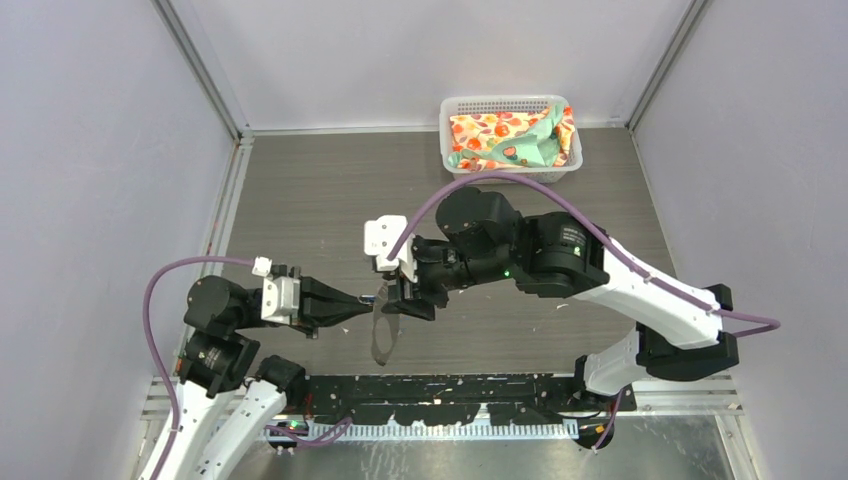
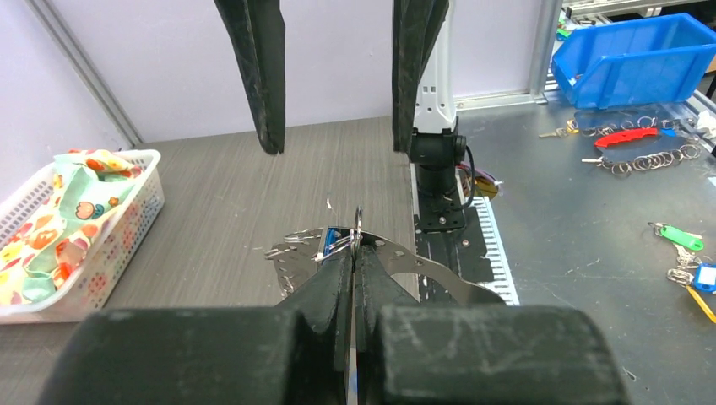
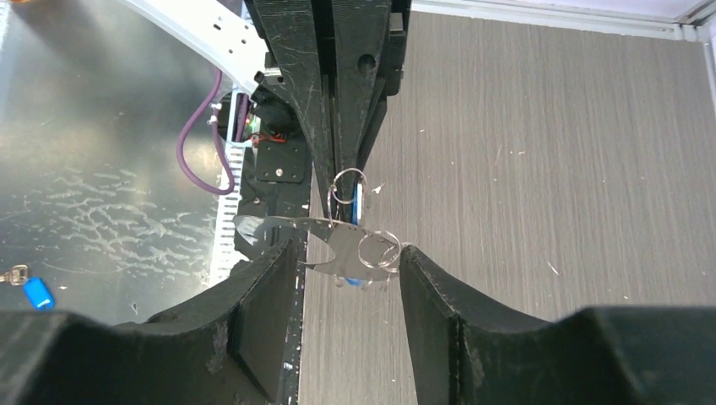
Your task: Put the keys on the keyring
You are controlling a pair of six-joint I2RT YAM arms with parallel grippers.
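Note:
My left gripper [image 1: 362, 300] is shut on a keyring, from which a flat metal plate [image 1: 382, 338] with a blue part hangs; in the left wrist view the ring [image 2: 358, 221] stands up from the fingertips. My right gripper is part open just to the right of it, its fingertips either side of the plate's end and a second ring [image 3: 380, 240]. In the left wrist view the right gripper's fingers [image 2: 262, 84] are above the ring, spread apart. Whether the right fingers touch the metal is unclear.
A white basket [image 1: 510, 175] with patterned cloth stands at the back right. The left wrist view also shows a blue bin [image 2: 633, 55] and loose keys with tags [image 2: 680, 236] on a metal surface. The wooden board around both grippers is mostly clear.

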